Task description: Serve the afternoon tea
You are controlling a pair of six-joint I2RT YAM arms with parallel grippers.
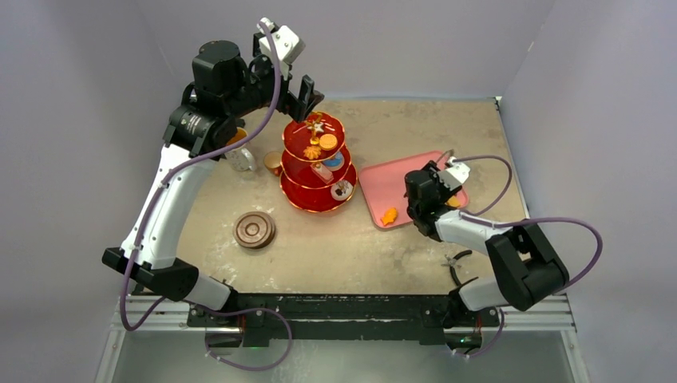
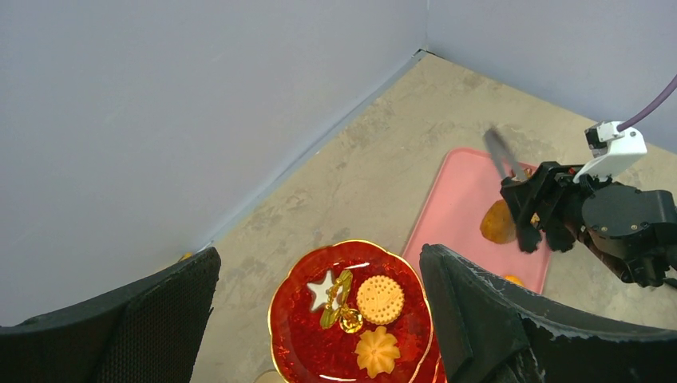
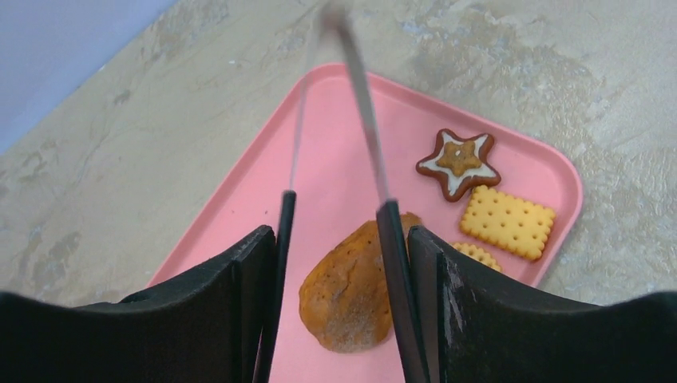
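Note:
Metal tongs (image 3: 366,128) rise between the wide-set fingers of my right gripper, which stands open over the pink tray (image 1: 374,206). One arm of the tongs lies along each finger, and their bent end is blurred. Below in the tray lies a brown bun (image 3: 339,307), partly behind one arm of the tongs. Beside it are a star cookie (image 3: 457,162), a rectangular biscuit (image 3: 508,223) and a scalloped biscuit (image 3: 479,255). My left gripper is open and empty, above and behind the red three-tier stand (image 1: 323,199).
Sweets sit on the stand, including a round cookie (image 2: 380,300) and a flower-shaped one (image 2: 377,352) on its top plate. A white cup (image 1: 240,159) and a stack of brown coasters (image 1: 254,230) are at left. The front middle of the table is clear.

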